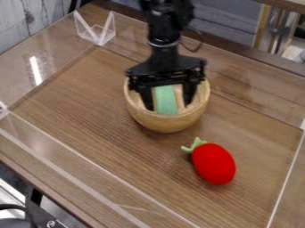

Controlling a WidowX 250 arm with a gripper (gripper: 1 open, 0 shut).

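My black gripper (166, 90) stands over a wooden bowl (166, 119), its fingers spread open at the bowl's rim on either side of a pale green object (166, 104) inside the bowl. Whether the fingertips touch the bowl or the object cannot be told.
A red vegetable (213, 165) with a green stem lies at the front right of the wooden table. The left and front of the table are otherwise clear. Frame edges (268, 10) border the table at the back right.
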